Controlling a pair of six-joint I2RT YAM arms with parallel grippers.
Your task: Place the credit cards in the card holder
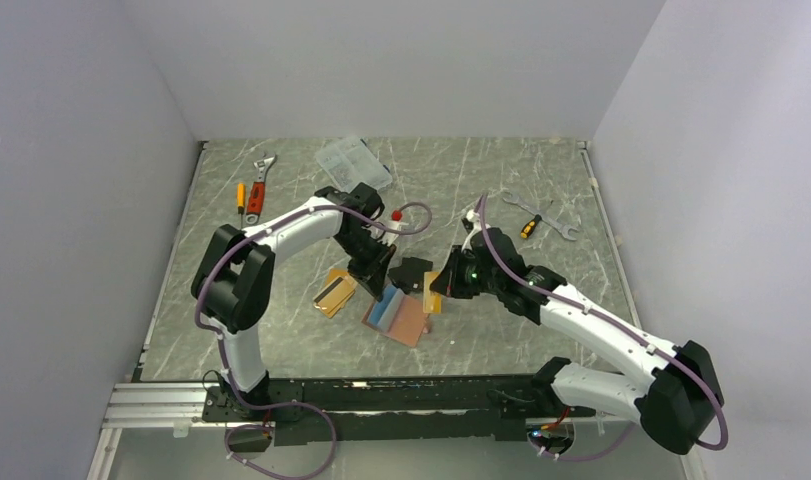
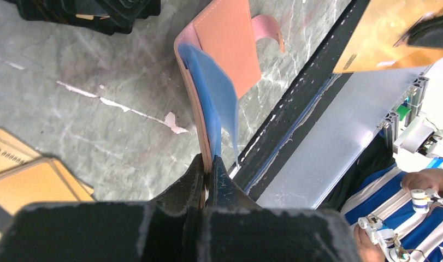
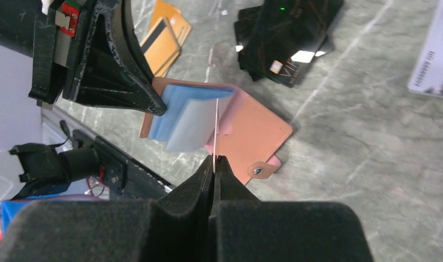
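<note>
The pink card holder (image 1: 409, 325) lies open, its blue and clear sleeves (image 2: 213, 93) fanned upward. My left gripper is shut on the holder's edge. My right gripper is shut on a gold card, seen edge-on as a thin line in the right wrist view. That card is apart from the holder, just to its right in the top view. Loose gold cards (image 1: 335, 292) lie left of the holder. Black cards (image 3: 284, 41) are piled behind it. A pale card (image 3: 435, 65) shows at the right wrist view's edge.
At the back stands a clear plastic box (image 1: 354, 165). An adjustable wrench (image 1: 256, 190) and an orange screwdriver (image 1: 241, 198) lie at the left; a spanner (image 1: 541, 215) and another screwdriver (image 1: 530, 227) at the right. Table space right of the holder is free.
</note>
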